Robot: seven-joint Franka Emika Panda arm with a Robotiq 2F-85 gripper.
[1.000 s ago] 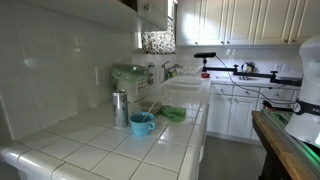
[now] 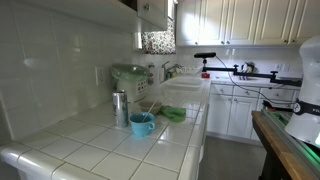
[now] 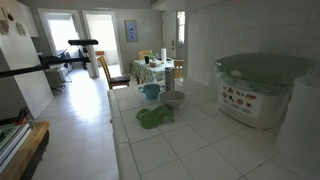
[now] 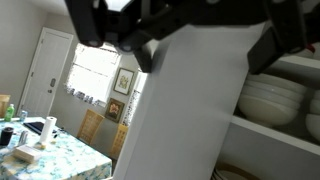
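In the wrist view the dark fingers of my gripper stand wide apart, with only a white cabinet edge and shelf visible behind the gap. A light blue cup (image 2: 142, 124) rests on the white tiled counter (image 2: 95, 135), a thin stick leaning out of it. Beside the cup is a silver canister (image 2: 120, 108). A crumpled green cloth (image 3: 155, 117) lies near the counter's edge, next to a pale bowl (image 3: 174, 99). Neither exterior view shows the gripper; part of a white arm (image 2: 309, 85) enters at the right of the first one.
Stacked bowls (image 4: 268, 100) fill a shelf close to the gripper. A white container with a green top (image 3: 250, 95) stands against the tiled wall. Overhead cabinets (image 2: 100, 10) hang above the counter, and a wooden tabletop (image 2: 285, 145) is across the aisle. The counter's front is mostly bare.
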